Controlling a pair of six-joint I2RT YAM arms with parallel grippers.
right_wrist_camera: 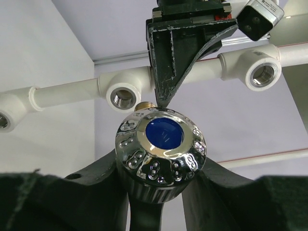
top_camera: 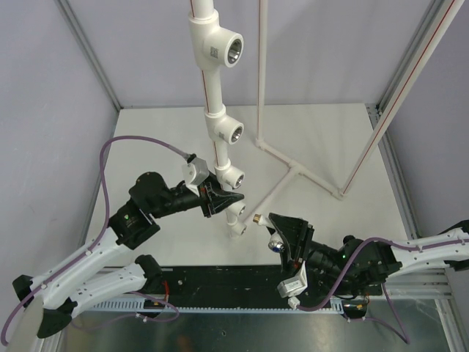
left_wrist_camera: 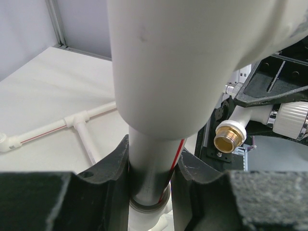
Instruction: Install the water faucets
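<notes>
In the top view a white vertical pipe (top_camera: 212,88) carries several threaded tee sockets, such as one (top_camera: 233,175) beside my left gripper (top_camera: 223,202). That gripper is shut on the pipe, seen close in the left wrist view (left_wrist_camera: 151,161). My right gripper (top_camera: 282,242) is shut on a faucet with a chrome handle and blue cap (right_wrist_camera: 161,144); its brass threaded end (left_wrist_camera: 226,142) stands apart from the pipe, right of it. In the right wrist view that end is mostly behind the handle, below an open socket (right_wrist_camera: 122,98).
A thinner white pipe frame (top_camera: 293,167) stands behind on the white board (top_camera: 154,128). Walls bound both sides. The board right of the pipe is fairly clear; the left arm fills the lower left.
</notes>
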